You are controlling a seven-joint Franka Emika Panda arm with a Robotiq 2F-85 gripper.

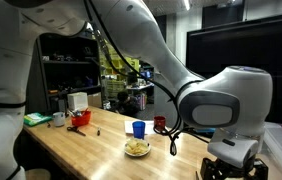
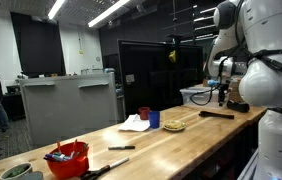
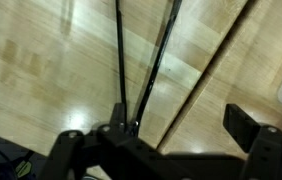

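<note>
My gripper is open, its two fingers wide apart with nothing held between them. Below it in the wrist view, a pair of thin black strips (image 3: 162,48) lies on the wooden table (image 3: 56,75), their near ends beside or under the left finger (image 3: 114,142). I cannot tell whether they belong to one utensil. Exterior view 1 shows the gripper (image 1: 233,168) low at the right, partly cut off by the frame. A dark flat object (image 2: 217,115) lies on the table's far side in exterior view 2.
A yellow-filled plate (image 1: 137,147), a blue cup (image 1: 139,129) and a red mug (image 1: 160,125) stand to the gripper's left. Farther off is a red container (image 2: 69,158) with utensils. A dark brown line (image 3: 209,72) crosses the wood. The middle table is mostly clear.
</note>
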